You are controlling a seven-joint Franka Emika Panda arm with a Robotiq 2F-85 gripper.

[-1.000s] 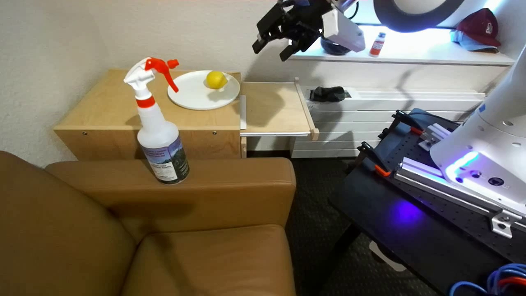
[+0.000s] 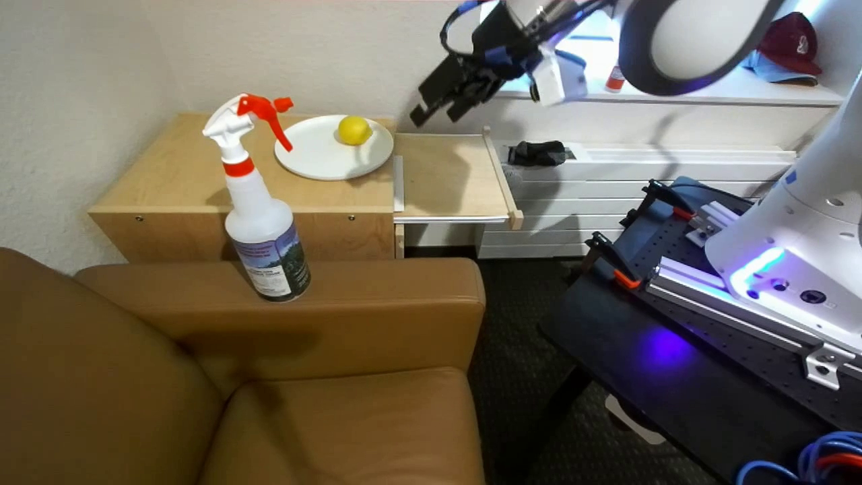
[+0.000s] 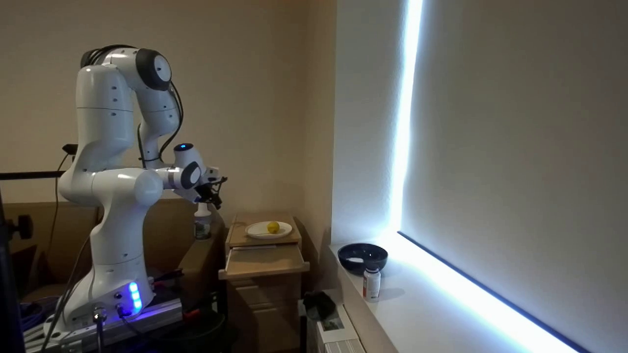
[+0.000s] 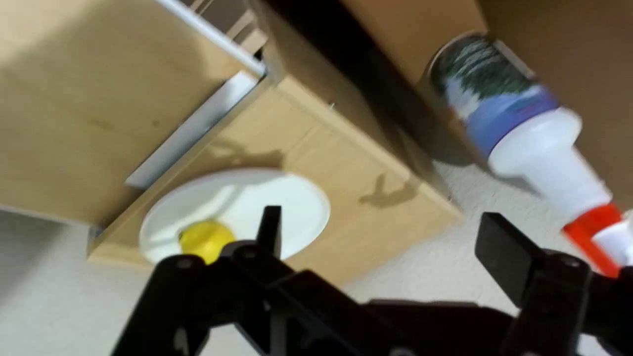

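Open and empty, my gripper (image 2: 437,118) hangs in the air near the wall, above and to the right of the plate in exterior view 1. Its two dark fingers (image 4: 271,231) stand wide apart in the wrist view. A yellow lemon (image 2: 353,130) lies on the white plate (image 2: 316,155), which rests on the wooden cabinet (image 2: 178,178). On the brown sofa's armrest stands a white spray bottle (image 2: 256,214) with a red trigger, upright; the wrist view has the bottle (image 4: 534,136) at its right edge, apart from the fingers.
A wooden drawer or tray (image 2: 444,174) is pulled out beside the plate. On the windowsill are a dark bowl (image 3: 362,257) and a pill bottle (image 3: 372,285). A dark cloth (image 2: 537,153) lies on the radiator. The cabinet top's left part is clear.
My gripper has tilted and its fingertips sit lower, while the arm behind it has shifted in exterior view 1. The lemon, plate and spray bottle have stayed put.
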